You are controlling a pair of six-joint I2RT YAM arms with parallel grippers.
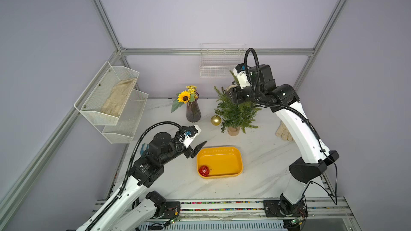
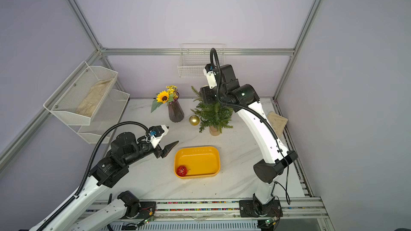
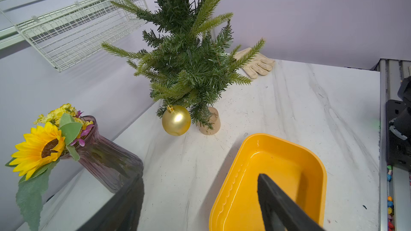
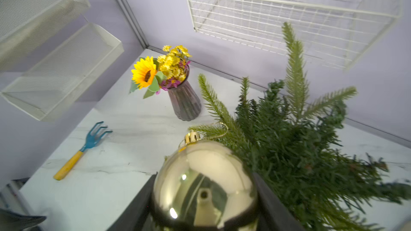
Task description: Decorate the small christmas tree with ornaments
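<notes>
The small green tree [image 1: 235, 113] stands on a wooden base at the back middle of the table. Low on its left side hangs a gold ball [image 3: 176, 120]. My right gripper is shut on a second gold ball [image 4: 205, 179], up by the tree's upper left branches; the ball's cap and thin loop point toward a branch tip. Whether the loop is around that branch I cannot tell. A red ornament [image 1: 204, 170] lies in the front left corner of the yellow tray [image 1: 231, 173]. My left gripper is open and empty, left of the tray.
A vase [image 1: 193, 112] with a sunflower stands left of the tree. Gloves [image 1: 283, 131] lie at the right, and a wire basket [image 1: 221, 62] hangs on the back wall. A blue and yellow hand rake [image 4: 81, 151] lies at the left. Table right of the tray is clear.
</notes>
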